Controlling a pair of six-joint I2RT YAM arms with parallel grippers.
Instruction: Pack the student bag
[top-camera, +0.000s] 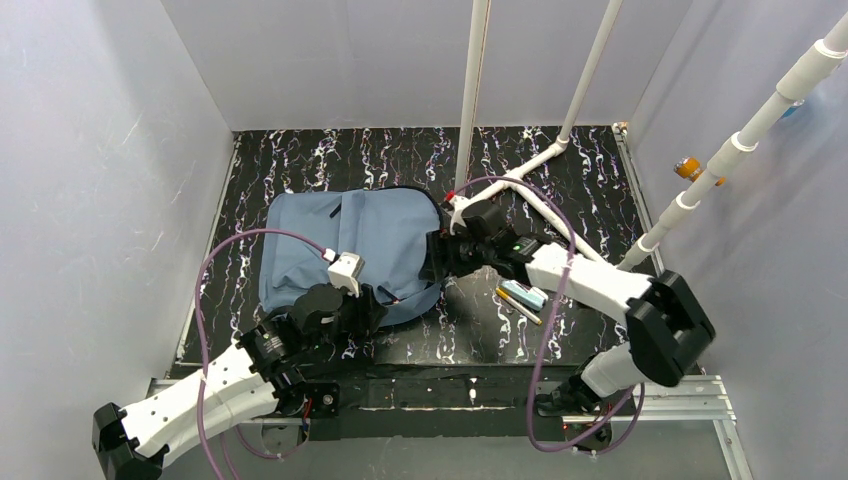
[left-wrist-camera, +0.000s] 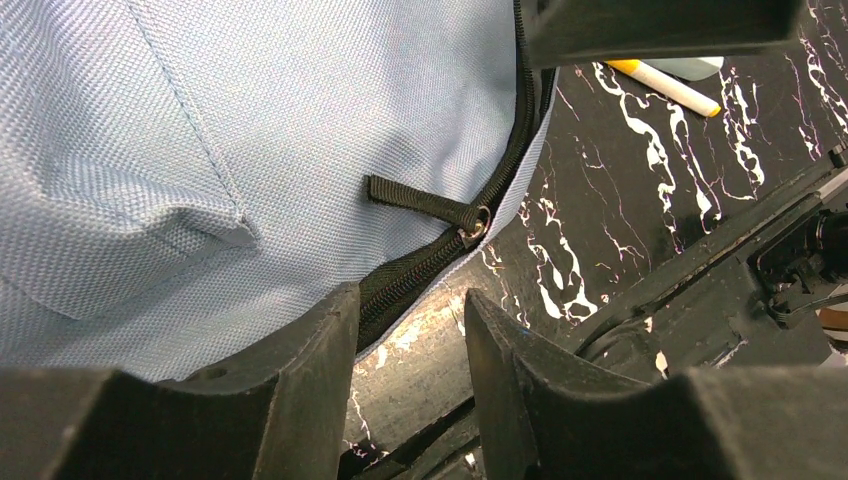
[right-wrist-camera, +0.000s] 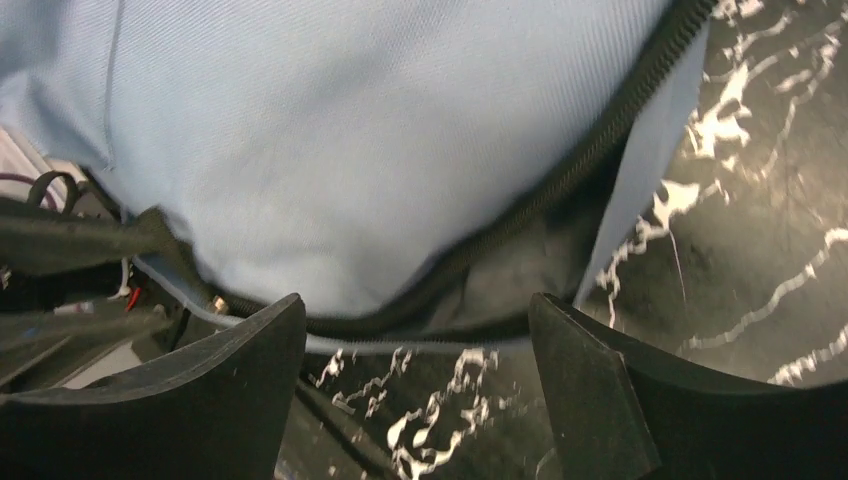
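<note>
The light blue bag (top-camera: 385, 228) lies flat, its black zipper (right-wrist-camera: 560, 180) running along the edge and gaping in the right wrist view. A dark pull strap (left-wrist-camera: 420, 202) hangs from the slider near the bag's front corner. Close to that corner my left gripper has its fingers apart, the bag's edge behind the gap and nothing seen held. Over the right edge of the bag, my right gripper is open and empty, facing the gaping zipper. On the table to the right lie a marker (top-camera: 519, 306) and a light teal item (top-camera: 526, 293).
White pipes (top-camera: 520, 180) stand at the back right and a thick one slants along the right wall. Bare black marbled table (top-camera: 460, 335) shows in front of and right of the bag. Both grippers are close together.
</note>
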